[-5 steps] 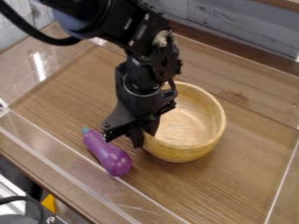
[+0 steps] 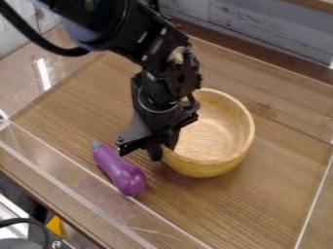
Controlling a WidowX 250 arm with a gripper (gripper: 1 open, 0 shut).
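The black gripper [image 2: 146, 144] hangs in the centre, its fingertips at the left rim of a tan bowl [image 2: 219, 136], seemingly shut on that rim, though the contact is partly hidden by the gripper itself. A purple toy eggplant [image 2: 120, 171] with a blue tip lies on the wooden surface just below and left of the fingertips, apart from them.
The wooden table [image 2: 271, 198] has free room to the right and at the back. A clear edge strip runs along the lower left, with cables and a yellow object beyond it. A pale wall stands behind.
The gripper and bowl have shifted very slightly; otherwise little differs. The eggplant lies in the same place.
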